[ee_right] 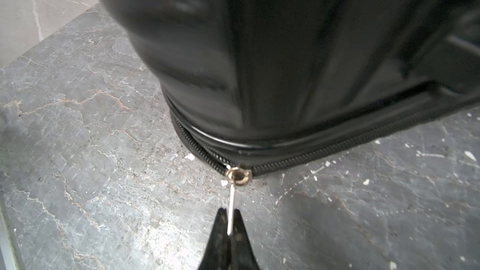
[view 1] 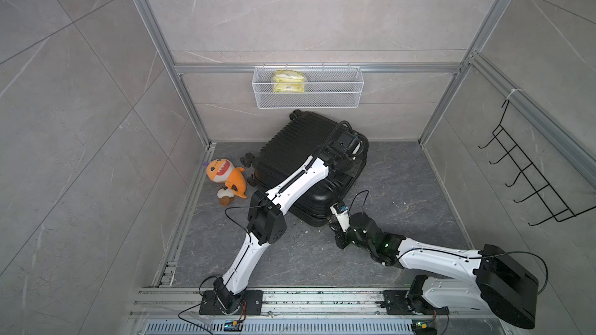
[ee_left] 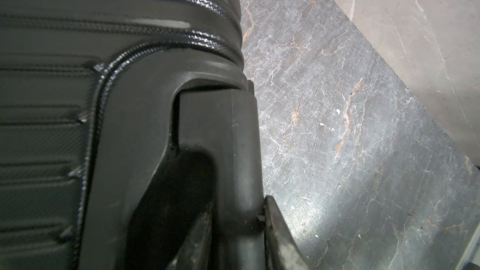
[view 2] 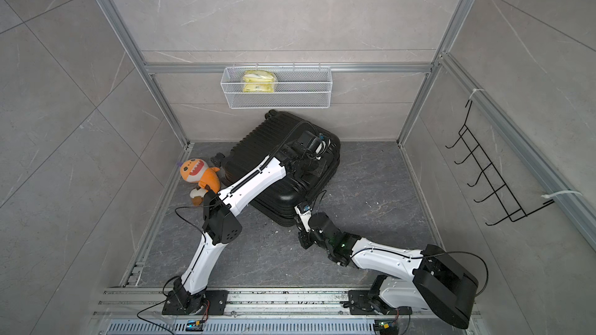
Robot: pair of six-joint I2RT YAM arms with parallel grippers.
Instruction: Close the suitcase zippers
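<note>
The black ribbed suitcase (view 1: 284,156) lies flat on the floor, angled toward the back wall. At its handle side, my left gripper is shut on the dark suitcase handle (ee_left: 220,120), one finger on each side of it. Low at a rounded corner sits the metal zipper slider (ee_right: 239,175), a thin pale pull tab (ee_right: 231,205) hanging from it. My right gripper is shut with that tab between its fingertips. Left of the slider the zipper teeth (ee_right: 196,145) stand slightly apart; to its right the zipper line (ee_right: 320,154) looks joined.
An orange plush toy (view 1: 228,175) lies left of the suitcase by its wheels. A white wire basket (view 1: 335,87) hangs on the back wall and a black hook rack (view 1: 527,170) on the right wall. Floor (view 1: 409,192) to the right is clear.
</note>
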